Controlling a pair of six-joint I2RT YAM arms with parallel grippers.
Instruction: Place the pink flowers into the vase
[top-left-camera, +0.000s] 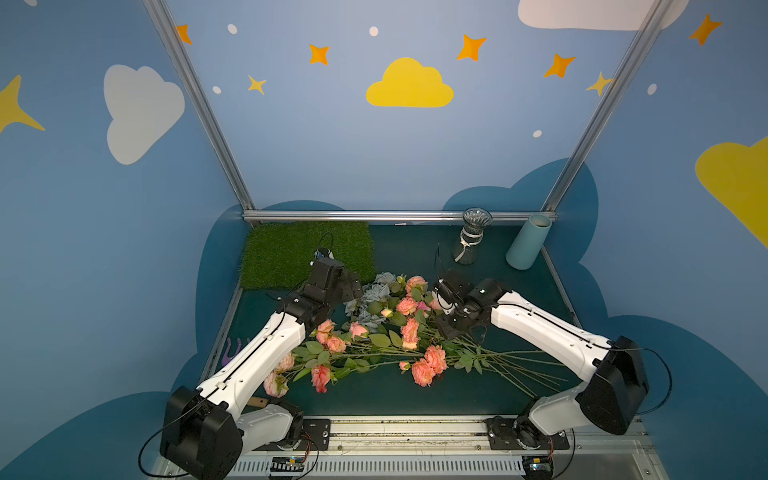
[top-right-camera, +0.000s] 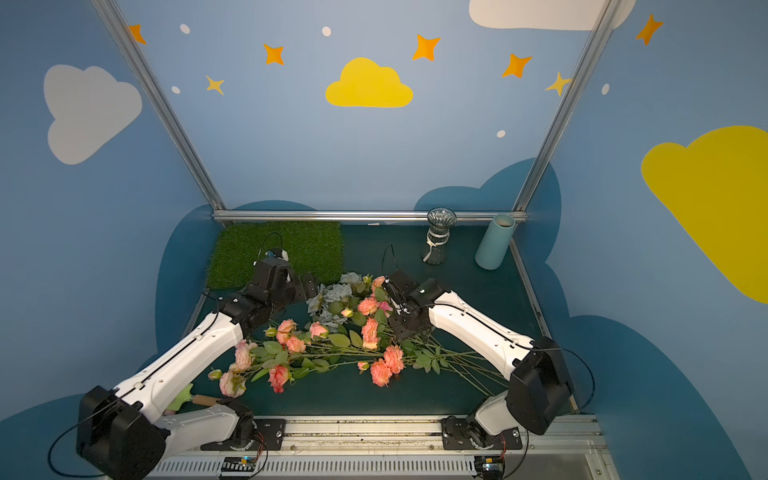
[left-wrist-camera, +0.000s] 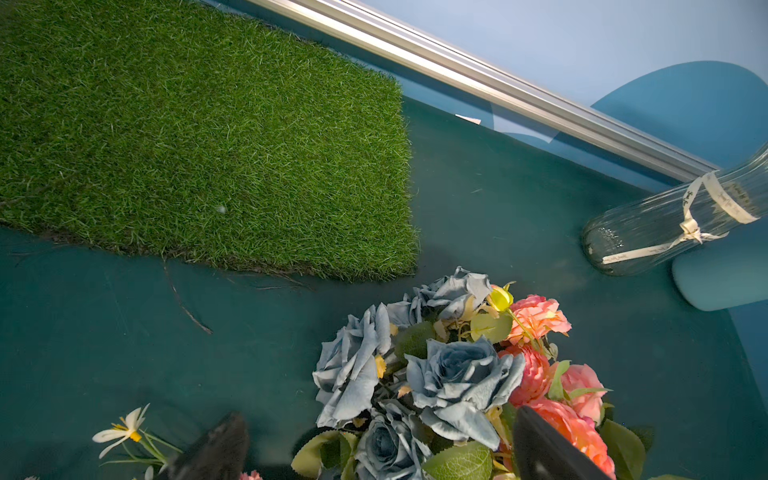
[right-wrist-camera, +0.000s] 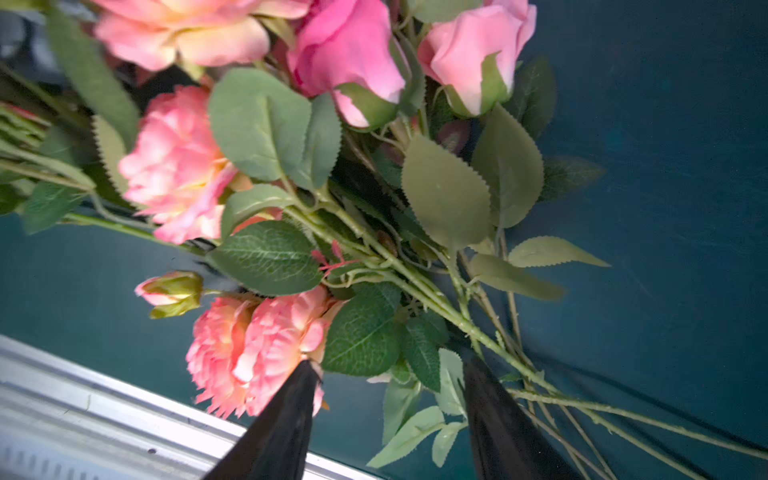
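Observation:
Pink flowers (top-left-camera: 409, 329) with long green stems (top-left-camera: 512, 364) lie across the table, heads in the middle and at left, several stems pointing right. In the right wrist view, a bright pink bud (right-wrist-camera: 348, 60) and coral blooms (right-wrist-camera: 276, 348) spread above my right gripper. Its fingers stand apart over leaves and stems, gripping none of them. My left gripper is open near the blue-grey roses (left-wrist-camera: 464, 380), holding nothing. A clear glass vase (top-left-camera: 472, 236) with a white ribbon and a teal vase (top-left-camera: 529, 242) stand upright at the back right.
A grass mat (top-left-camera: 296, 252) covers the back left corner. White flowers (left-wrist-camera: 124, 432) lie beside the left gripper. Between the mat and the glass vase the table (left-wrist-camera: 488, 208) is bare. A metal rail (top-left-camera: 400, 216) runs along the back.

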